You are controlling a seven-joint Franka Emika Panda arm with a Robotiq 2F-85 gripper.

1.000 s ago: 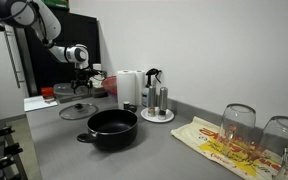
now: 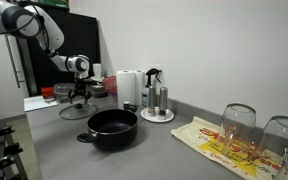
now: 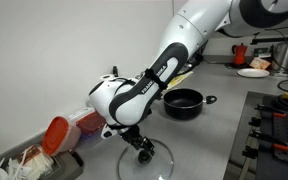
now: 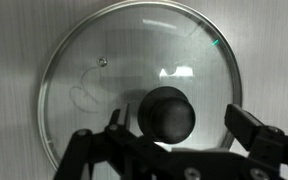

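Observation:
A round glass lid (image 4: 94, 85) with a metal rim and a black knob (image 4: 168, 115) lies flat on the table. My gripper is above it in the wrist view, fingers spread wide, with the knob showing between the two fingers. In exterior view 2 the gripper (image 3: 129, 142) hangs low over the lid (image 3: 134, 174), close to its knob (image 3: 145, 156); whether they touch cannot be told. Beside the lid (image 2: 72, 112) stands an empty black pan (image 2: 112, 128) with its handle pointing toward the front left.
Behind the pan are a paper towel roll (image 2: 130, 86) and a white plate (image 2: 157, 115) holding bottles and grinders. Glass jars (image 2: 238, 122) sit on a patterned cloth (image 2: 206, 138) to the right. A red container (image 3: 58, 131) is near the arm. Table in front of the pan is clear.
My gripper has come down toward the lid's knob. The lid and pan have stayed in place.

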